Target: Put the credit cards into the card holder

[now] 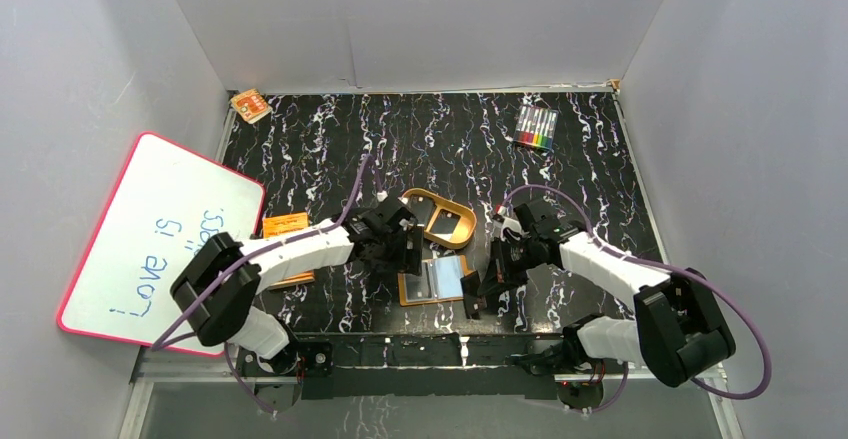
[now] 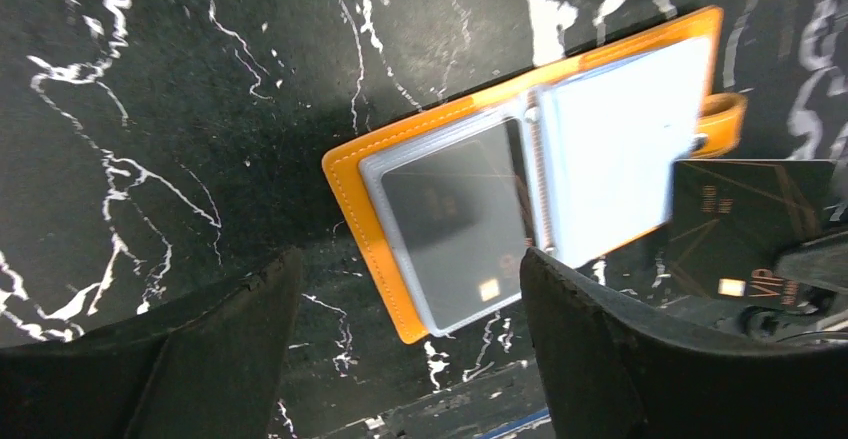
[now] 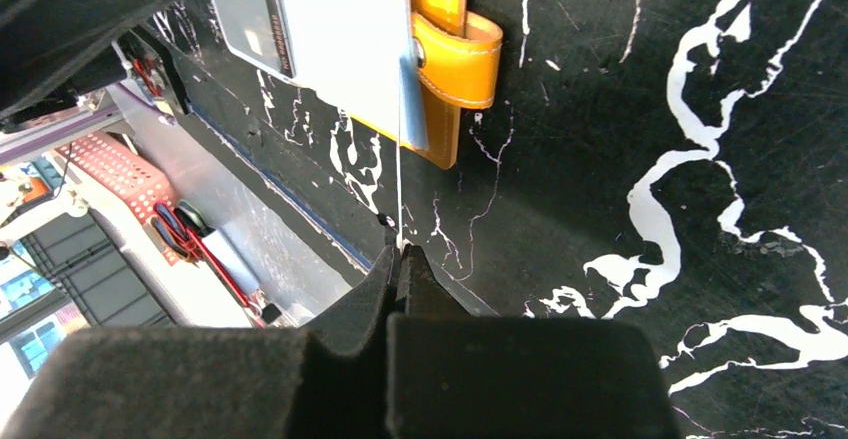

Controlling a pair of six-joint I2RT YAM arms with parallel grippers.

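An open orange card holder [image 1: 430, 285] with clear sleeves lies on the marble table [image 2: 170, 149]; its strap [image 3: 470, 64] is at the right side. My right gripper is shut on a black card, seen edge-on in the right wrist view, held beside the holder's right sleeve. My left gripper is open above the holder, nothing between its fingers. A yellow tray [image 1: 455, 222] with dark cards lies just behind the holder.
Orange items [image 1: 285, 224] lie under the left arm, a whiteboard [image 1: 150, 239] at the left, a marker pack [image 1: 535, 127] at back right. The back middle of the table is clear.
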